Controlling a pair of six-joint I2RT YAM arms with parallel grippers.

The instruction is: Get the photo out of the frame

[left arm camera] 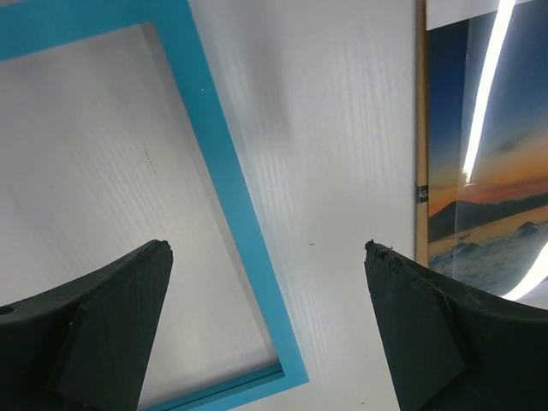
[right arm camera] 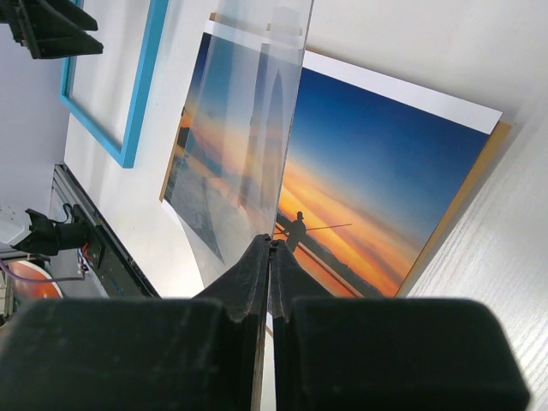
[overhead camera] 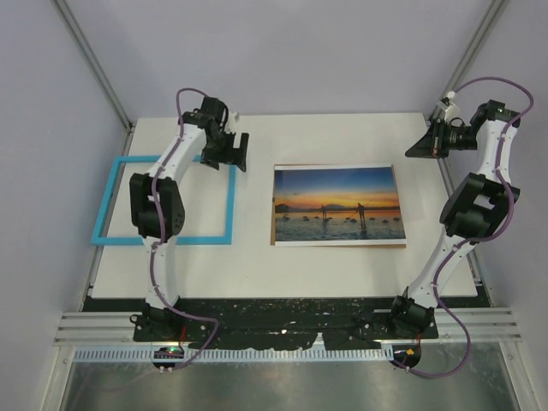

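The sunset photo [overhead camera: 339, 204] lies face up on its brown backing board [right arm camera: 491, 159], whose edges show past the print. My right gripper is shut on the edge of a clear sheet [right arm camera: 244, 120], which stands up above the photo in the right wrist view. From above the sheet is hardly visible, and this gripper is off the photo's upper right corner. Over the right side of the empty blue frame [overhead camera: 229, 205] my left gripper [overhead camera: 240, 152] hangs open, nothing between its fingers.
The blue frame lies flat at the left of the white table [overhead camera: 257, 274], apart from the photo, with a narrow bare strip between them. Table space is also free below the photo and to its right.
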